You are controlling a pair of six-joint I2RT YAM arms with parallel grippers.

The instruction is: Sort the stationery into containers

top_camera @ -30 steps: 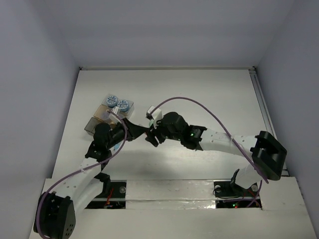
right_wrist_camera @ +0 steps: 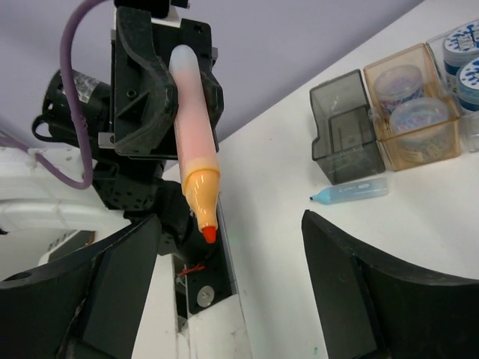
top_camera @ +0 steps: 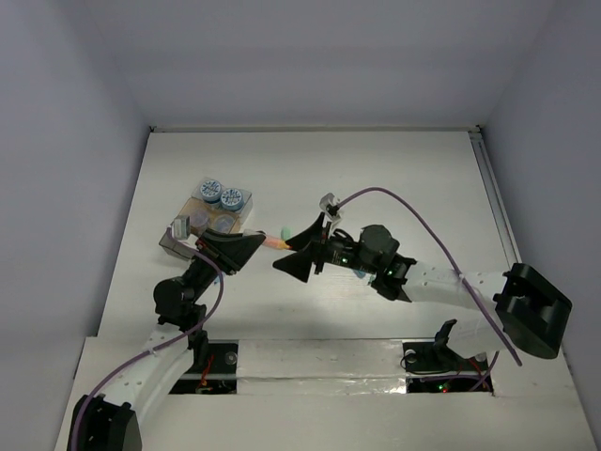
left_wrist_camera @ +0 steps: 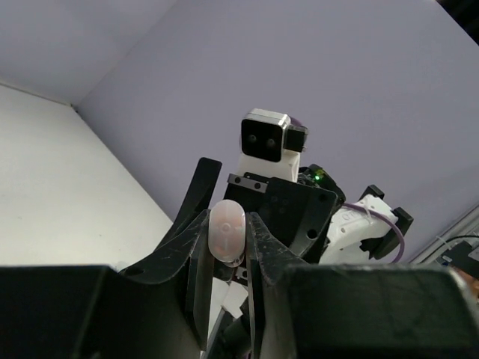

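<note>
A pink marker with an orange tip is held horizontally in my left gripper point(top_camera: 254, 241), which is shut on it; the left wrist view shows its rounded end point(left_wrist_camera: 226, 230) between the fingers. My right gripper point(top_camera: 293, 256) faces the marker's tip from the right, its fingers apart with nothing between them in the right wrist view. A blue marker point(right_wrist_camera: 352, 191) lies on the table beside a grey translucent container point(right_wrist_camera: 337, 149). An amber container point(right_wrist_camera: 441, 146) holds round tubs, and blue-lidded jars point(top_camera: 211, 191) stand behind it.
Small blue and green items lie partly hidden behind my right gripper in the top view. The back and right of the white table point(top_camera: 376, 160) are clear; walls surround it.
Over the last second my right gripper moved away to the right. My left gripper moved well upward, still holding the marker.
</note>
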